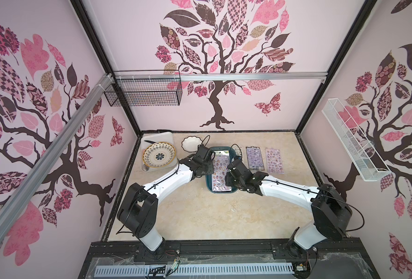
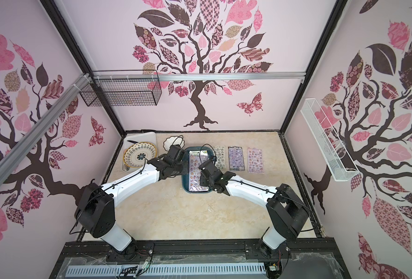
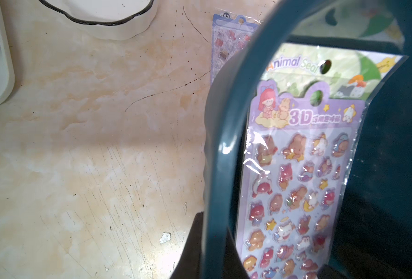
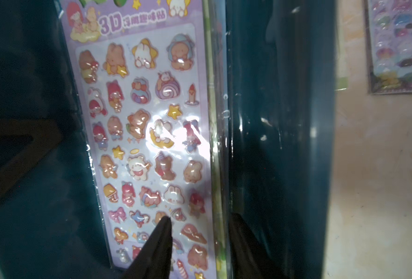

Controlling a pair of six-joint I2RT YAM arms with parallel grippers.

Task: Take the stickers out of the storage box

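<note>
The teal storage box [image 3: 224, 148] holds sticker sheets in clear packs, a purple 3D sheet [image 4: 141, 139] over a greenish "Animal Seal" one [image 3: 336, 65]. My left gripper is at the box's left wall, its dark fingers close together and partly hidden behind the rim in the left wrist view; it looks shut, and whether anything thin is between them is unclear. My right gripper stands open over the purple sheet near the box's right wall, its fingertips dark and blurred.
Sticker sheets [image 1: 274, 160] lie on the table right of the box. A white scalloped dish [image 1: 191, 143] sits behind at the left, beside a white tray with a patterned plate [image 1: 159, 154]. The front of the table [image 1: 229, 218] is clear. Wire baskets hang on the walls.
</note>
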